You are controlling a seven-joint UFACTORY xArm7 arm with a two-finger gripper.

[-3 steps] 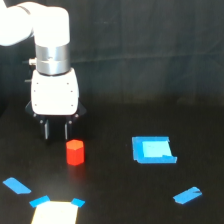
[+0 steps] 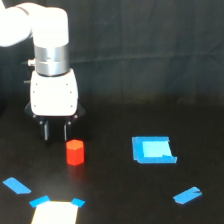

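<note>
A small red block (image 2: pixel 75 152) rests on the black table, left of the middle of the view. My gripper (image 2: pixel 56 131) points down from the white arm, just behind the block and a little to its left in the view. Its two dark fingers stand apart, and nothing shows between them. They are hard to make out against the dark background. The block appears clear of the fingers.
Blue tape (image 2: pixel 138 148) frames a pale square (image 2: pixel 156 149) on the table at the right. At the front edge lies a cream square (image 2: pixel 55 214) with blue tape at its corners. Loose tape strips (image 2: pixel 187 195) mark the table. Its middle is clear.
My gripper has come down slightly. The red block and the taped squares have not moved.
</note>
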